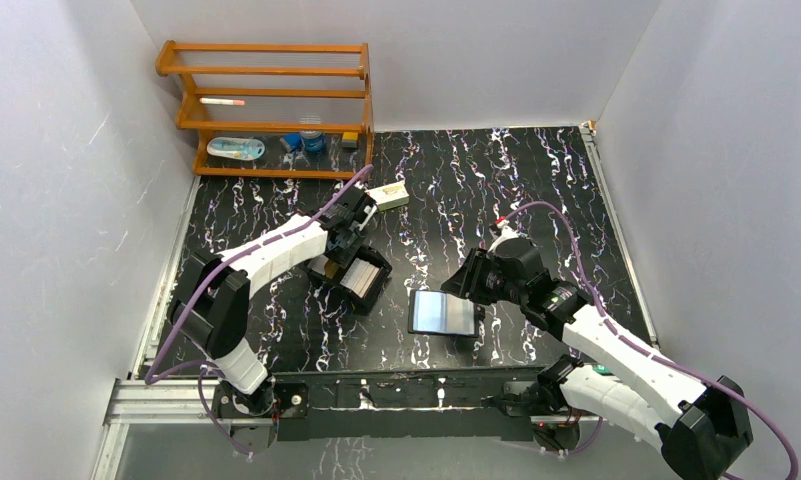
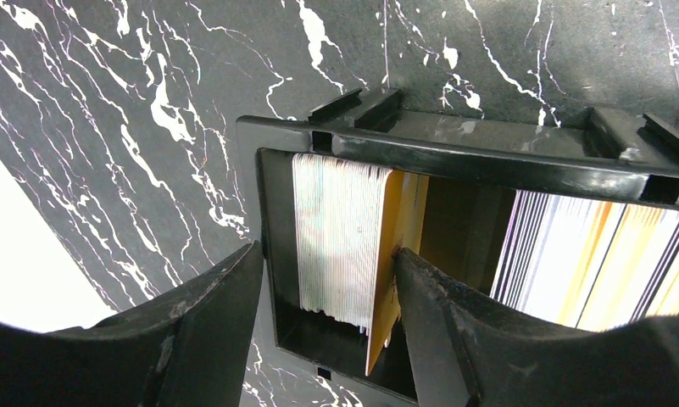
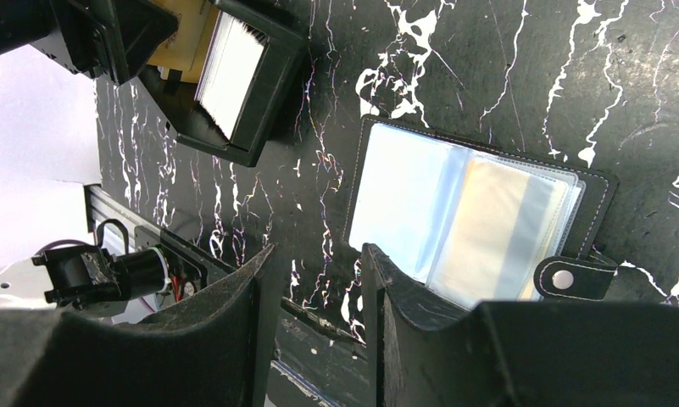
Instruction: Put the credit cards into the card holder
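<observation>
A black box (image 1: 374, 290) holds the cards. In the left wrist view, one compartment has a stack of white cards (image 2: 336, 242) with a gold card (image 2: 395, 254) at its right side. My left gripper straddles that stack, part open: one finger overlaps the box's left wall, the other is right by the gold card. Whether it touches the card, I cannot tell. The open card holder (image 3: 399, 182), with clear sleeves and a snap strap (image 3: 573, 278), lies flat on the table. My right gripper hovers near its right side, open and empty.
Past a gap, the right part of the box is filled with white and coloured cards (image 2: 590, 254). Behind the left gripper lies a pale box (image 1: 389, 196), and a wooden rack (image 1: 276, 127) stands at the back left. Marble-patterned table (image 1: 516, 170) is clear at the back right.
</observation>
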